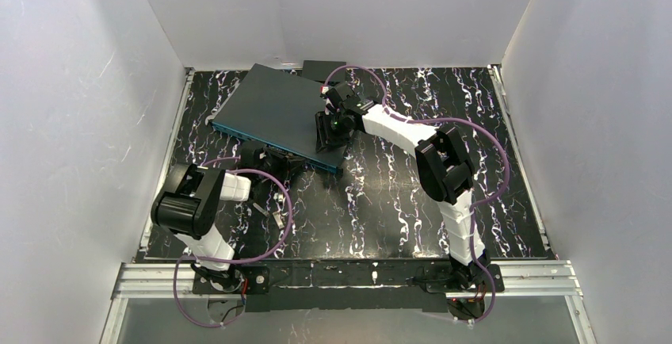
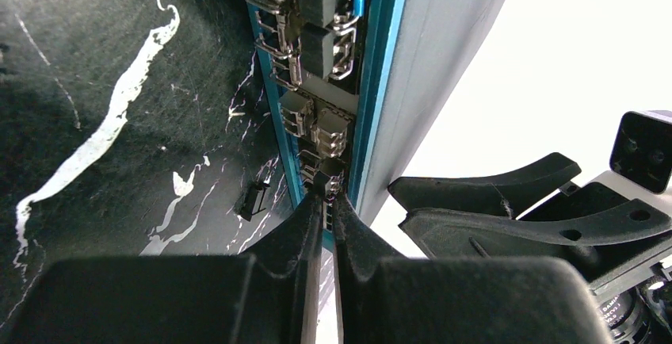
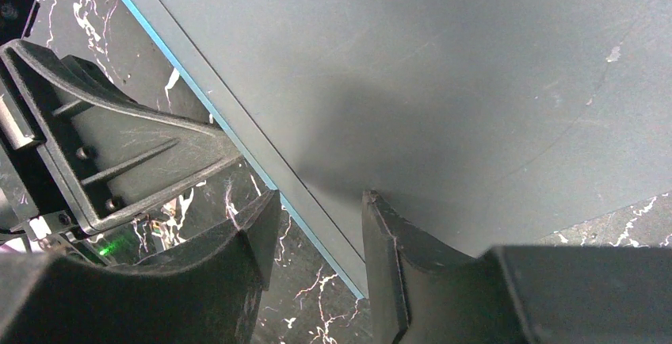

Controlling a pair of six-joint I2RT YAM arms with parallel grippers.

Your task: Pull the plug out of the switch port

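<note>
A grey switch with a blue-edged front lies at an angle at the back left. In the left wrist view its port row holds metal clips and several dark plugs. My left gripper is at the lower ports, its fingertips close together with a narrow gap, right at a small dark plug. Whether they grip this plug cannot be told. Over the switch's right end is my right gripper; its fingers stand somewhat apart, with the lid and blue front edge showing between them. Any grip on the switch is unclear.
Loose small pieces lie on the dark marbled table in front of the switch. A small dark panel sits behind it. Purple cables run along both arms. The table's right half is mostly clear.
</note>
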